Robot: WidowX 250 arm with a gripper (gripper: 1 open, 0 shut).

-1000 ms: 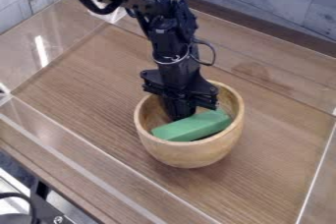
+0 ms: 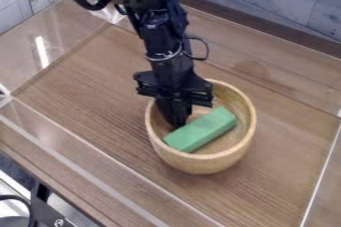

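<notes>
A tan wooden bowl [image 2: 229, 157] rests on the wooden table, a little right of centre. Inside it a green rectangular block [image 2: 201, 129] lies diagonally against the right part of the bowl. My black gripper [image 2: 176, 113] reaches down into the back left of the bowl, beside the block's upper left. The fingertips are dark and partly hidden, so whether they are open or shut does not show clearly.
The table [image 2: 80, 102] is bare around the bowl, with free room to left and right. Grey boards stand along the back. Cables hang at the bottom left corner.
The gripper and arm have shifted slightly left. The bowl now sits a little further right relative to the gripper, and the green block shows more fully inside it.
</notes>
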